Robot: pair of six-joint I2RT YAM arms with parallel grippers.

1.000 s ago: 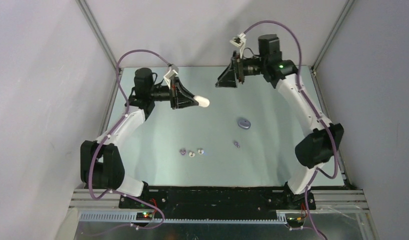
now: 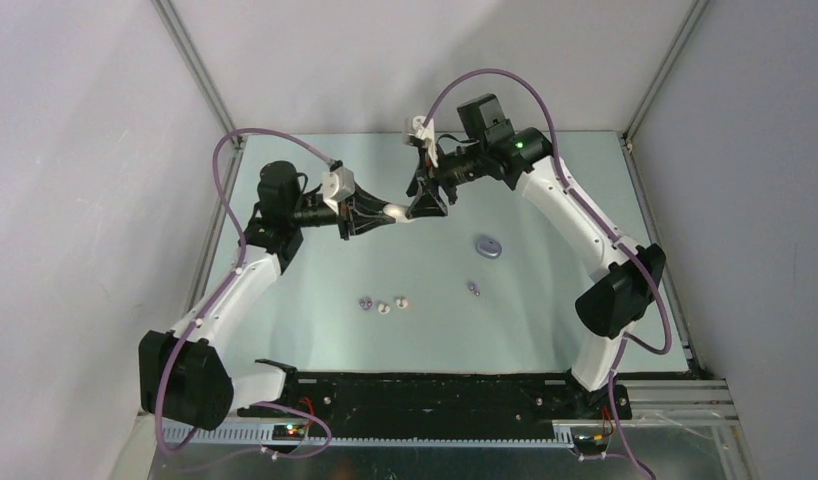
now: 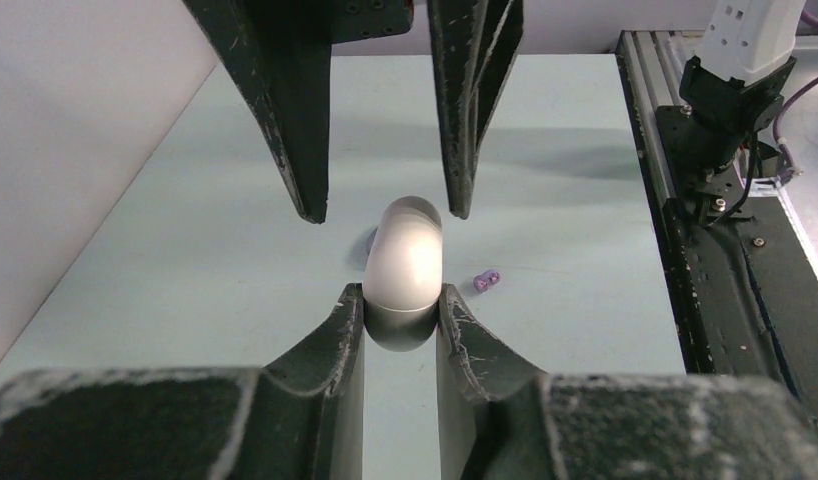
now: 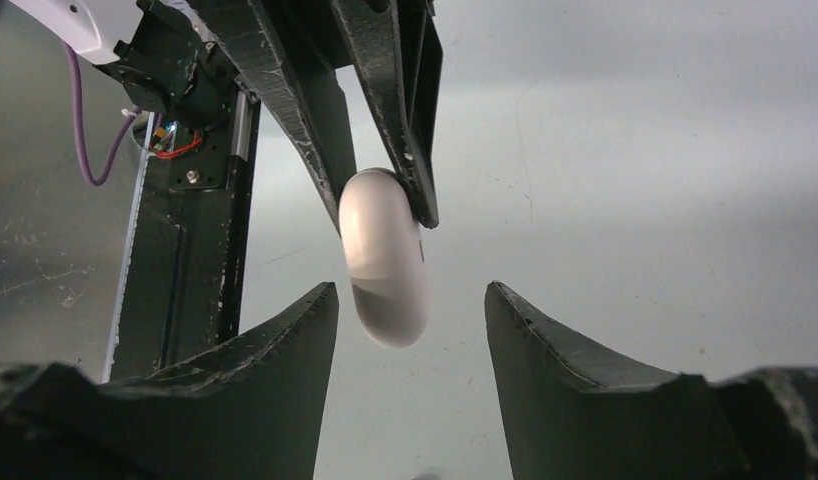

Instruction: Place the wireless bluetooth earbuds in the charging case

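Observation:
A white charging case [image 3: 407, 262], lid closed, is held above the table by my left gripper, which is shut on one end of it. My right gripper is open; in its own wrist view the case [image 4: 382, 250] shows beyond and between its fingertips, and contact with it cannot be told. In the top view the case [image 2: 396, 213] spans the small gap between both grippers. White earbuds [image 2: 384, 308] lie on the table toward the front, beside a purple earbud [image 2: 365, 303].
A purple case [image 2: 488, 246] lies right of centre, with another small purple earbud [image 2: 473, 288] in front of it. The table [image 2: 545, 320] is otherwise clear. A black rail [image 2: 435, 405] runs along the front edge.
My right gripper has come left and toward the front, up to the white case. My left gripper, still holding the case, has shifted and turned slightly. Things on the table have not moved.

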